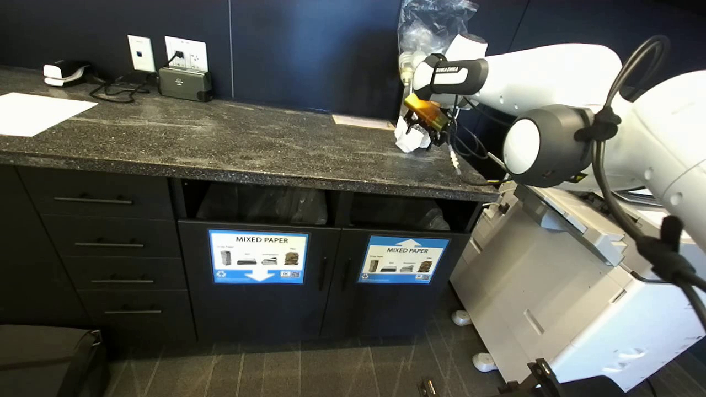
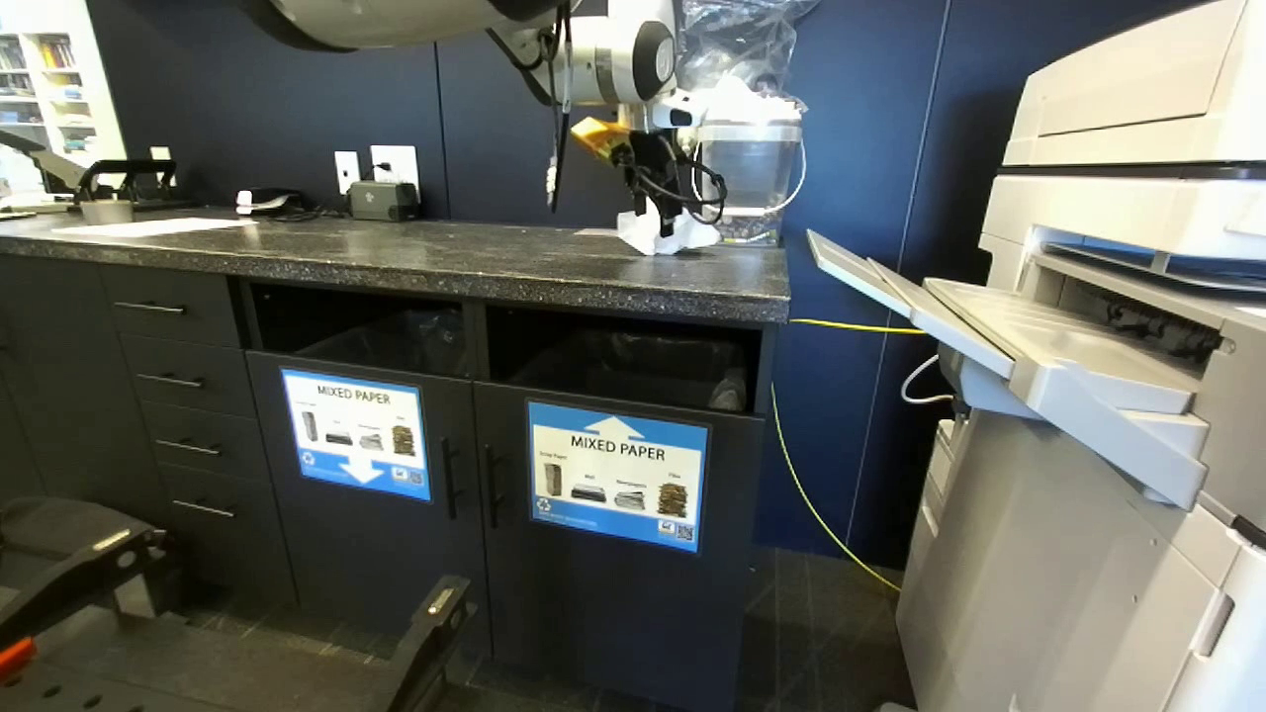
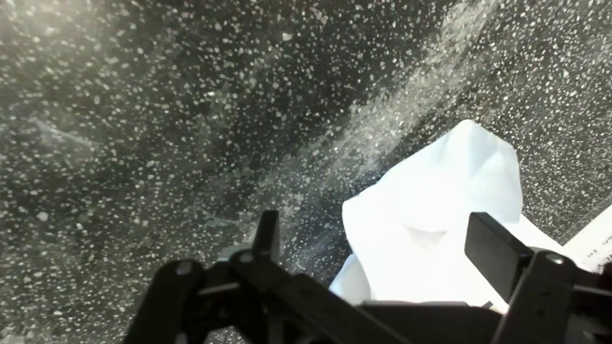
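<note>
A crumpled piece of white paper [image 3: 419, 229] lies on the speckled dark counter [image 3: 172, 143], near its right end in both exterior views. My gripper stands open above it, pointing down. In the wrist view, one finger [image 3: 267, 235] shows over bare counter to the left, and the other finger [image 3: 493, 252] overlaps the paper's right side. The paper's lower part is hidden behind the gripper body. From the second exterior view, the fingers hang in front of the white paper [image 2: 665, 231]; whether they touch it I cannot tell.
A clear container [image 2: 754, 172] with a plastic bag stands behind the paper. Two open bin slots sit under the counter above the mixed paper signs [image 2: 617, 475]. A printer [image 2: 1092, 356] is at the right. A flat white sheet [image 1: 39, 112] lies far left; the counter's middle is clear.
</note>
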